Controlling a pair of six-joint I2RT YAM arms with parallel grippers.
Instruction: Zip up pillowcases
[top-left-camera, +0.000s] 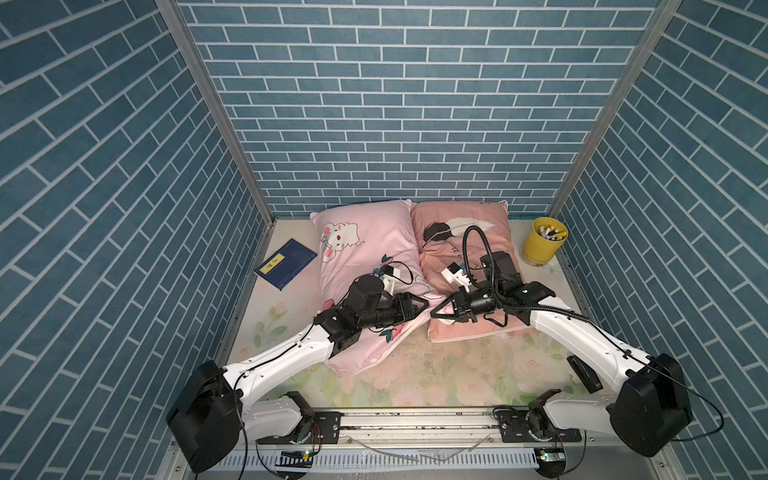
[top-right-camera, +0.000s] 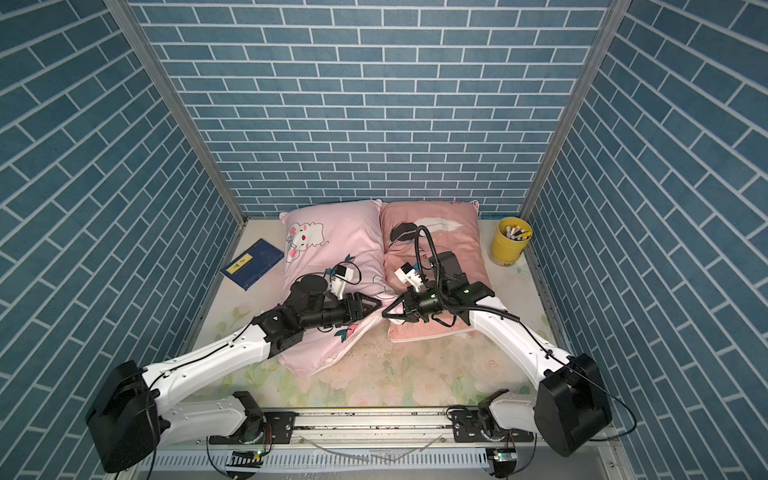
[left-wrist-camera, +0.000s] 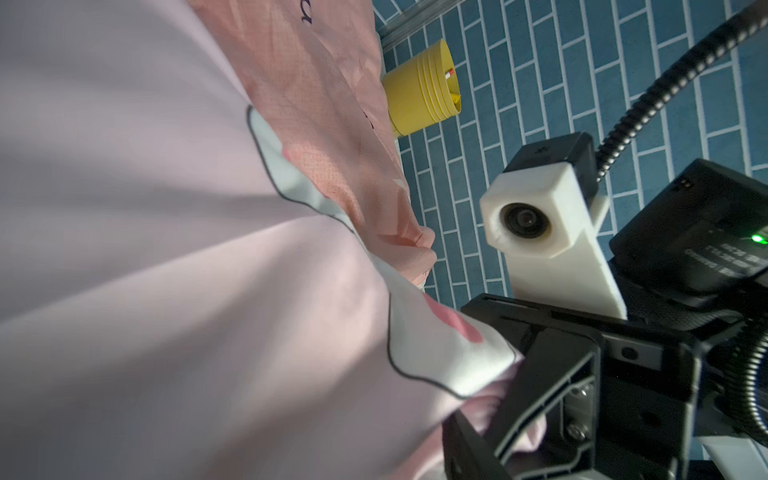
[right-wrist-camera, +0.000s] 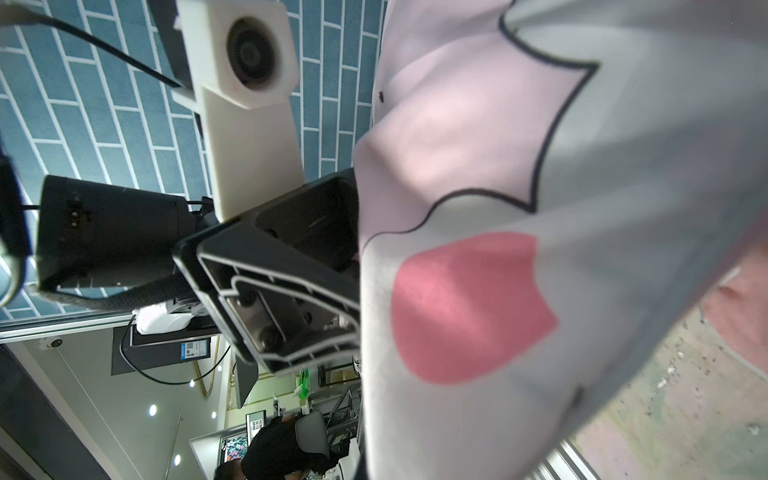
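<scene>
The pale pink pillowcase (top-left-camera: 364, 232) with a mouse print lies on the left, its front corner lifted between both grippers. A salmon pillowcase (top-left-camera: 468, 216) lies to its right. My left gripper (top-left-camera: 419, 305) is at that raised edge; cloth hides its fingertips in the left wrist view, so its fingers are unclear. My right gripper (top-left-camera: 438, 313) is shut at the same edge, facing the left one; folds of cloth cover much of it in the right wrist view. The zipper is not clearly visible.
A blue folder (top-left-camera: 288, 260) lies at the left, a yellow cup (top-left-camera: 537, 244) of pens at the back right. Brick-patterned walls enclose three sides. Bare table (top-left-camera: 448, 376) shows in front of the pillowcases.
</scene>
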